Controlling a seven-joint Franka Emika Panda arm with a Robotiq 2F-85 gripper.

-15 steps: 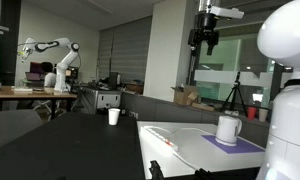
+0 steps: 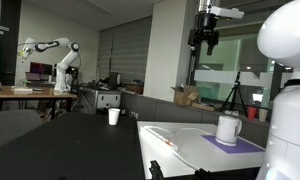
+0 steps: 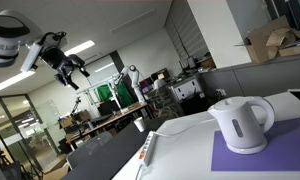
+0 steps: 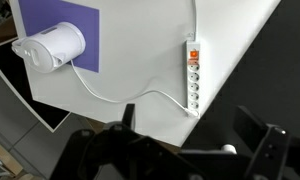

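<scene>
A white kettle (image 3: 242,124) stands upright on a purple mat (image 3: 284,147) on the white tabletop. From above, in the wrist view, the kettle (image 4: 56,46) is at the upper left, its cord running across the table. A white power strip (image 4: 193,76) with several sockets and an orange switch lies on the table in the middle right of that view. High above the tabletop hangs my gripper (image 2: 202,46), well apart from kettle and strip. Its dark fingers show at the bottom of the wrist view, spread wide and empty.
A white cup-like container (image 2: 114,116) sits on the dark surface (image 2: 65,145) beside the white table. Behind the table runs a low grey partition (image 3: 230,80). The air around the gripper is clear.
</scene>
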